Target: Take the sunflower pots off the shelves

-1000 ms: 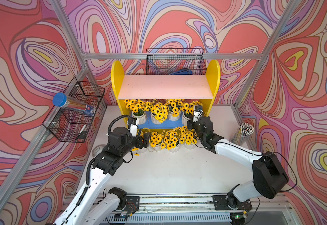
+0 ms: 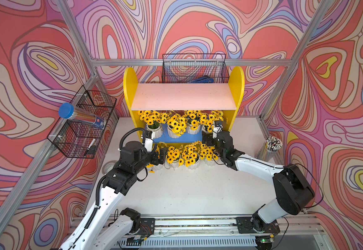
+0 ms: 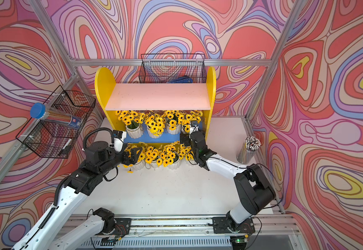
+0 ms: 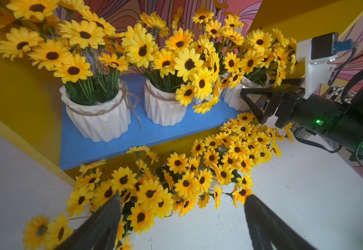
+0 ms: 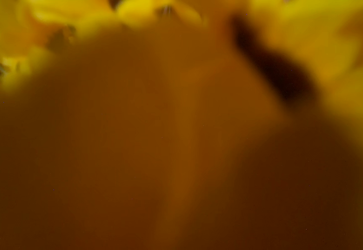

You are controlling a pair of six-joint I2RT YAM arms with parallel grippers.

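White ribbed pots of yellow sunflowers stand in a row on the blue shelf. The left pot, the middle pot and a pot farther right show in the left wrist view. My right gripper is open at the front of the rightmost pots; its fingers partly cover the pot there, and contact cannot be judged. Blurred yellow petals fill the right wrist view. My left gripper stands open, its fingers wide apart over the lower flowers, holding nothing.
A lower row of sunflower pots stands on the table below the blue shelf. Above is the pink shelf, between yellow side panels. The white table is clear in front. Wire baskets hang left and behind.
My right gripper has moved left and slightly inward along the front of the blue shelf, across the rightmost pot. The left arm has stayed still.
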